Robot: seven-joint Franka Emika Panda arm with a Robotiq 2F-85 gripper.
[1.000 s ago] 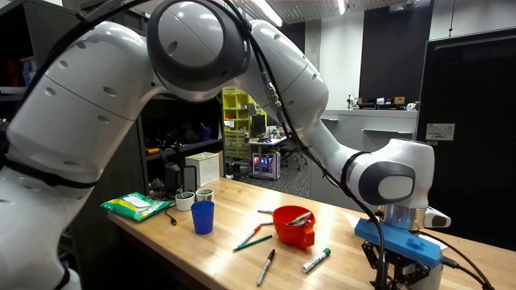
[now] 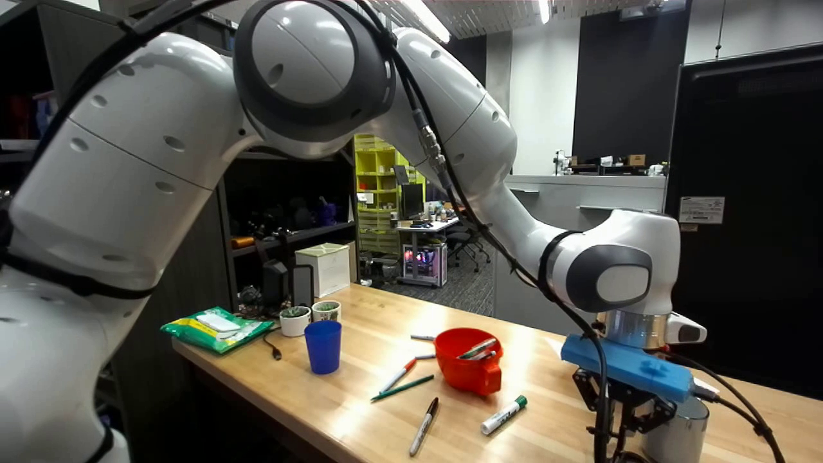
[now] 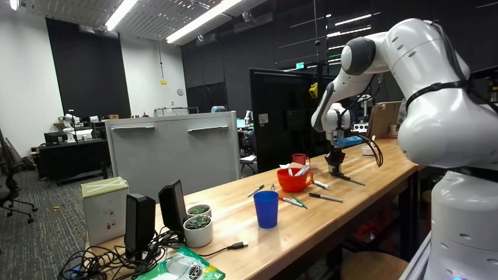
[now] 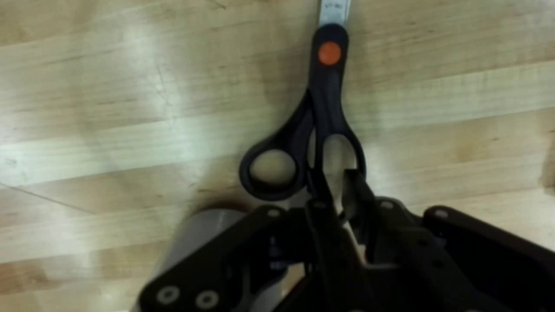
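Note:
Black-handled scissors (image 4: 326, 83) with an orange pivot point away from my gripper in the wrist view. Its fingers are shut on the rim of the right handle loop, while the left loop is free beside them. In exterior view 2 the scissors (image 3: 355, 181) extend from under my gripper (image 3: 334, 172), at or close above the table; I cannot tell whether they touch it. The fingertips are cut off at the bottom of exterior view 1. A grey metallic can (image 4: 208, 231) stands close by on the left in the wrist view.
A red cup (image 2: 466, 378) holding markers, several loose pens, a green-capped marker (image 2: 503, 415) and a blue cup (image 2: 323, 347) occupy the table. Farther along are potted plants (image 3: 198, 231) and speakers (image 3: 140, 224). Bare wood surrounds the scissors on the wrist view's upper sides.
In exterior view 1, the wrist and its blue mount have risen slightly and shifted a little left, uncovering more of the metallic can. The cups and pens have stayed in place.

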